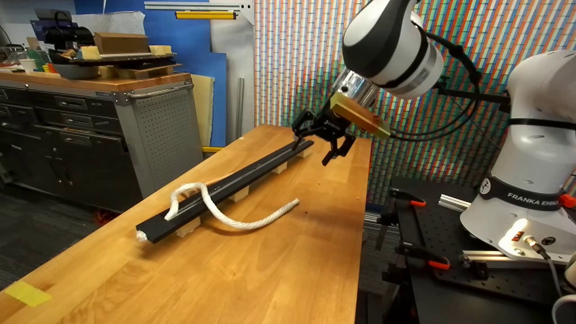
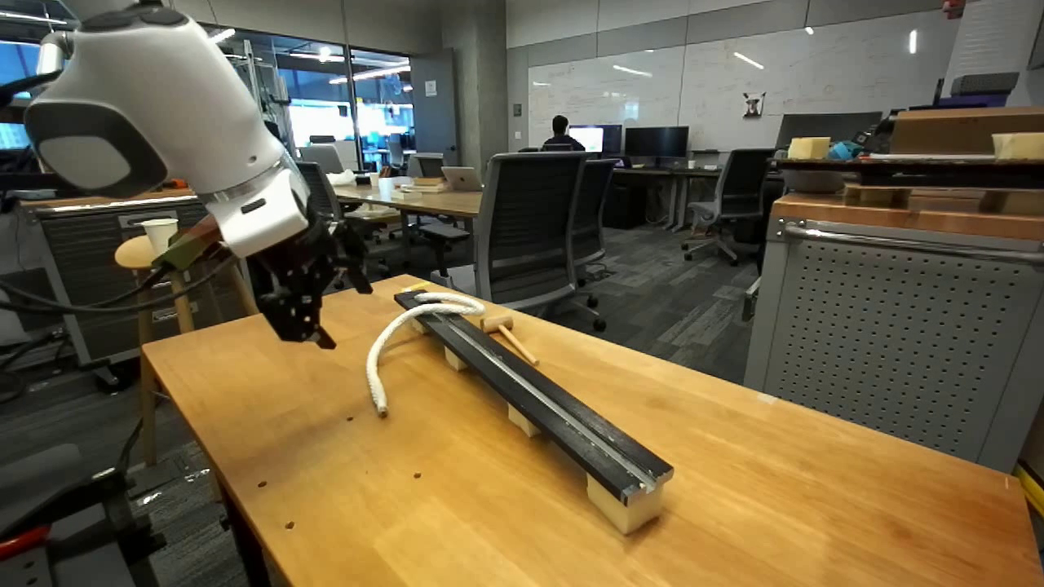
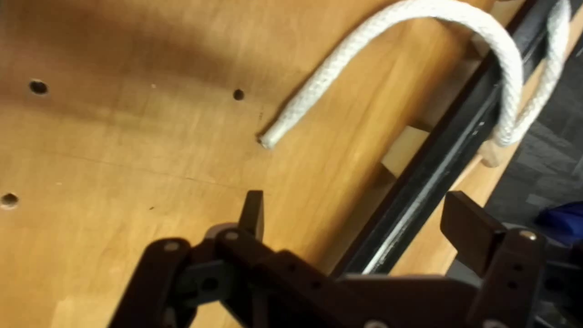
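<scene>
A white rope (image 1: 245, 222) curves off one end of a long black grooved rail (image 1: 264, 168), its free end lying on the wooden table. Near that same end the rope loops over the rail, as exterior view 2 also shows the rope (image 2: 382, 357) and rail (image 2: 548, 401). My gripper (image 1: 310, 148) hangs above the table toward the rail's other end, tilted, its fingers spread wide. In the wrist view the gripper is open with nothing held; the rope's free end (image 3: 268, 141) lies beyond the fingertips, and the rail passes below, between them.
Small wooden blocks (image 2: 524, 419) prop the rail off the table. A wooden mallet (image 2: 504, 328) lies beside the rail, near the rope. Yellow tape (image 1: 28, 293) marks a table corner. The table's robot side is largely clear.
</scene>
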